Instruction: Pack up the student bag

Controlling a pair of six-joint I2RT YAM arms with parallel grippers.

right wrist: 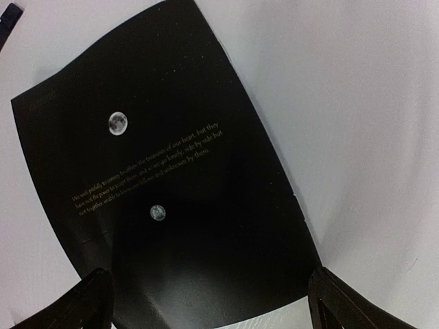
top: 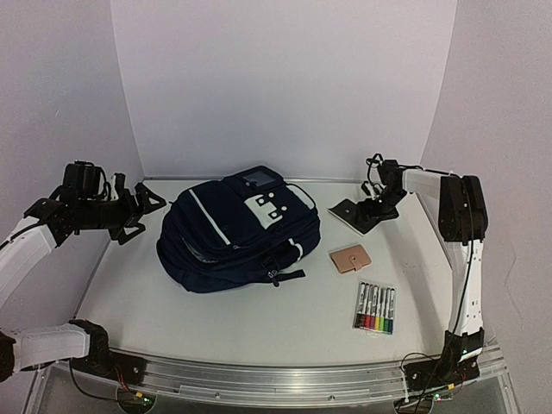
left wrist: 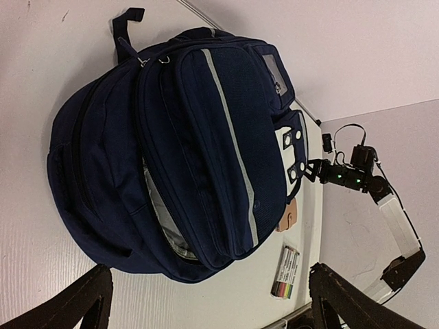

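Note:
A dark navy backpack [top: 246, 226] lies on the left and middle of the table. In the left wrist view, the backpack [left wrist: 206, 157] has one compartment [left wrist: 164, 209] gaping, with a pale lining inside. My left gripper [top: 145, 217] hangs to the left of the bag, open and empty. Over the black notebook [top: 352, 216] at the back right is my right gripper [top: 368, 200]. Its fingers [right wrist: 86, 301] stand wide apart across the near end of the notebook [right wrist: 164, 171]; one notebook corner meets the right finger, though contact is unclear.
A pinkish-brown wallet [top: 350, 258] lies right of the bag. Nearer the front is a clear pack of coloured markers [top: 374, 307]. Bare table shows at the front left and along the right side. Grey walls enclose the back and sides.

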